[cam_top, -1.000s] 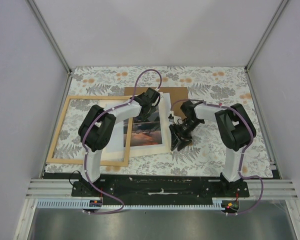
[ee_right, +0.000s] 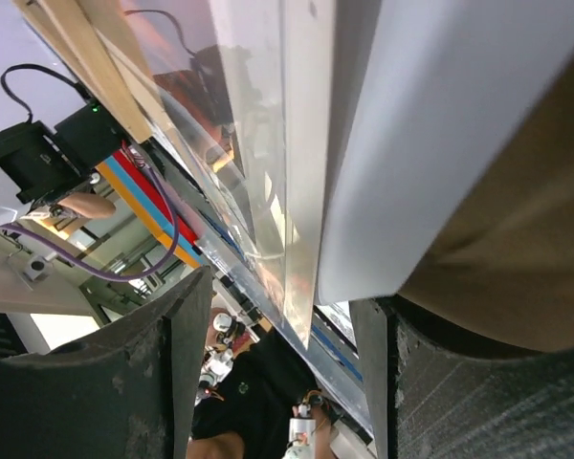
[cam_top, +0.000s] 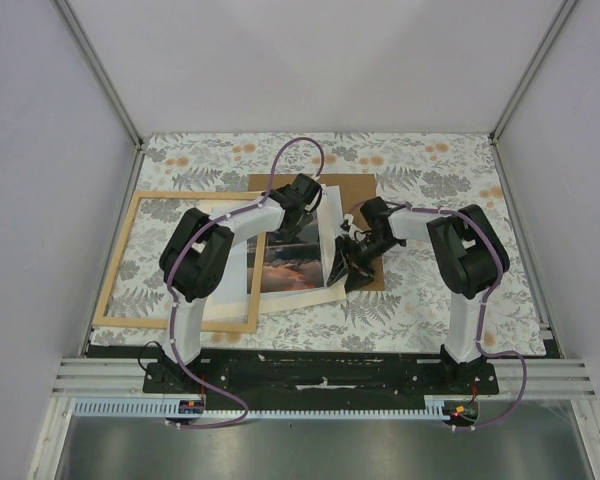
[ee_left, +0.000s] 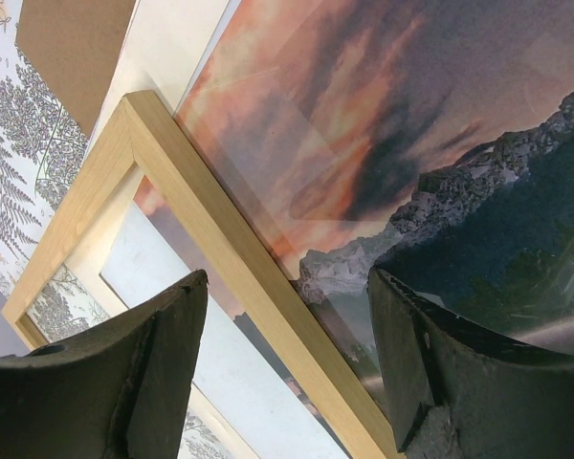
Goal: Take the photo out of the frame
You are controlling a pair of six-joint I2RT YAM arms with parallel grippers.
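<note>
The photo (cam_top: 293,268), a dark sunset landscape, lies in the middle of the table, bordered by a white mat (cam_top: 305,299). The wooden frame (cam_top: 118,258) lies to the left, one of its bars overlapping the photo. Above that bar, my left gripper is open, with the bar (ee_left: 253,277) running between its fingers in the left wrist view. My right gripper is open at the photo's right edge. Between its fingers the right wrist view shows the edge of a clear sheet (ee_right: 273,191) and a pale strip (ee_right: 306,172); contact cannot be told.
A brown backing board (cam_top: 363,188) lies under and to the right of the photo. Patterned cloth (cam_top: 450,175) covers the table, with free room at the far right and along the back edge.
My right gripper has shifted slightly left over the photo's right edge, where the white strip now looks slanted and raised. The left arm has barely moved.
</note>
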